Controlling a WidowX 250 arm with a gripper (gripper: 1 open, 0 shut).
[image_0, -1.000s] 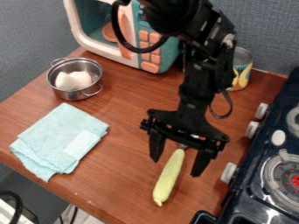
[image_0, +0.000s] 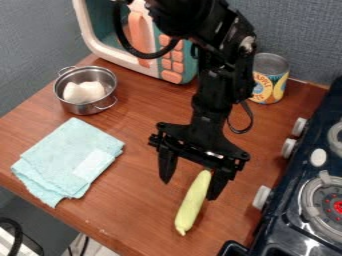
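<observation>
My black gripper (image_0: 193, 175) hangs low over the wooden table, its fingers spread open on either side of the upper end of a pale yellow corn cob (image_0: 190, 208). Whether the fingers touch the cob cannot be told.
A steel pot (image_0: 106, 98) with white contents and a folded cyan cloth (image_0: 64, 165) are on the left. A toy microwave (image_0: 171, 67) and a can (image_0: 267, 80) stand at the back. A black stove (image_0: 301, 215) fills the right edge.
My gripper has moved slightly left since about a second ago.
</observation>
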